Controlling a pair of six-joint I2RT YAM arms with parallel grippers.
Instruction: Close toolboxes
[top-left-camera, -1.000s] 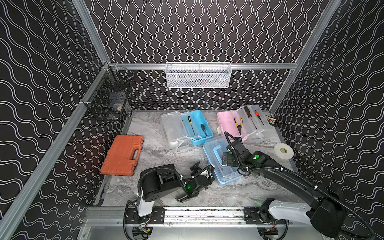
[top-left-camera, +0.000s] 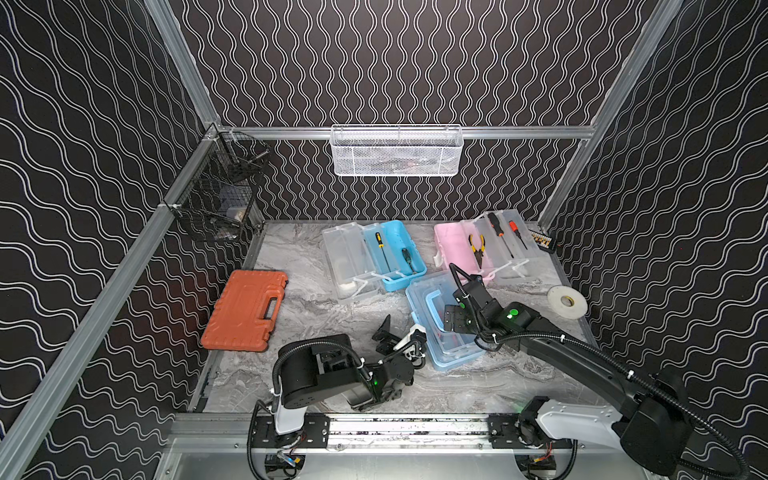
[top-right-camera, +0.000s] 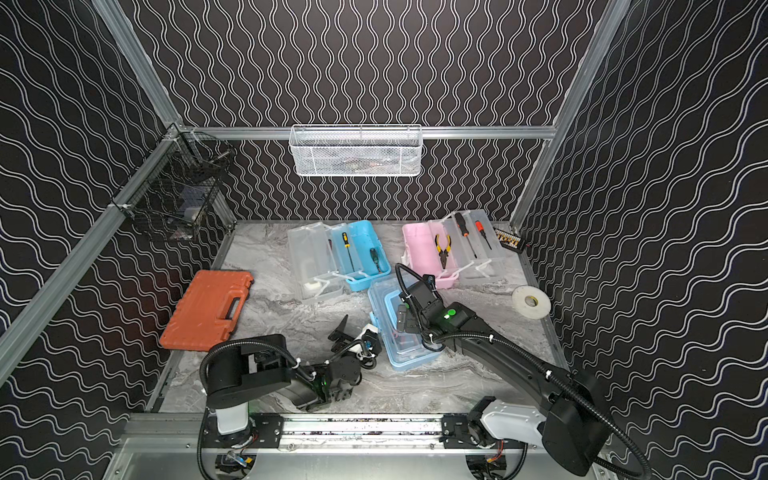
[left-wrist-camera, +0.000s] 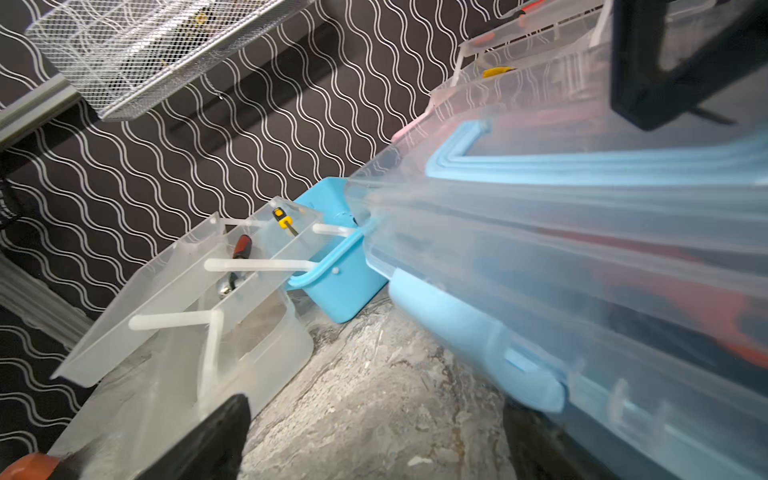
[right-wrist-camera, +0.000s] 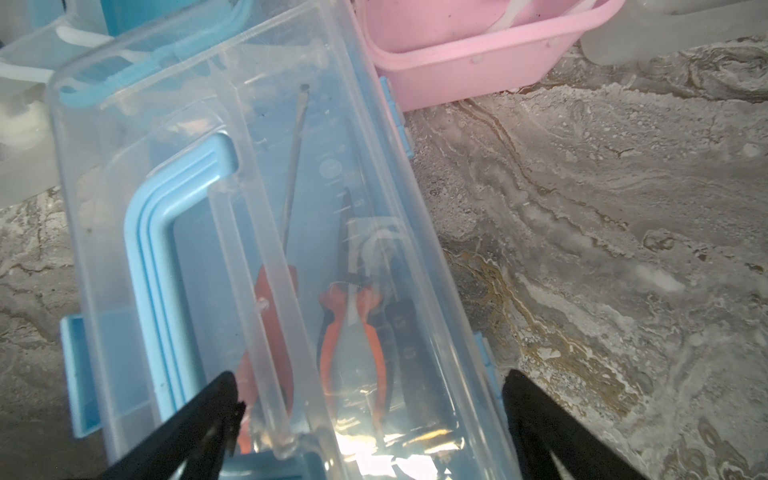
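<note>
The near blue toolbox has its clear lid down over it, with pliers and other tools visible inside. A light-blue latch sticks out from its left side. My left gripper is open beside that side, its fingers low in the left wrist view and nothing gripped. Above the lid, my right gripper stands open, its fingers toward either side of the box; contact cannot be judged. Behind, another blue toolbox lies with its lid folded left. A pink toolbox has its lid folded right.
An orange case lies at the left, and a white tape roll at the right. A white wire basket hangs at the back. The table is clear between the orange case and the toolboxes.
Over the last second my left arm shifts slightly left. My right arm and the toolboxes look unmoved.
</note>
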